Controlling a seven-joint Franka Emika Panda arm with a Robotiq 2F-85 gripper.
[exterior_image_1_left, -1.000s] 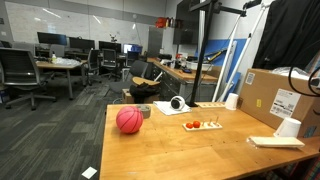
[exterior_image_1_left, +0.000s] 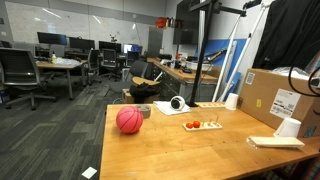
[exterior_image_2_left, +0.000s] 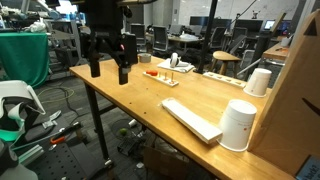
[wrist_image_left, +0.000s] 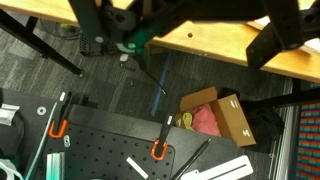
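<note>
My gripper (exterior_image_2_left: 110, 73) hangs at the left of exterior view 2, above the table's near edge. Its two fingers stand well apart, with nothing between them. In the wrist view the gripper also looks open, over the wooden table edge and the floor below. A small pale board (exterior_image_1_left: 202, 126) with red round pieces and thin pegs lies mid-table, away from the gripper. Near the table's right edge is a long white block (exterior_image_2_left: 191, 119), beside an upside-down white cup (exterior_image_2_left: 237, 125). A red ball (exterior_image_1_left: 129, 119) rests at the left of the table in exterior view 1.
A large cardboard box stands along the right side. A white ring-shaped object (exterior_image_1_left: 178, 102) sits near the back of the table. Below the edge, the wrist view shows a small open box (wrist_image_left: 218, 118) and tools on a black perforated surface (wrist_image_left: 110, 150). The table's front middle is clear.
</note>
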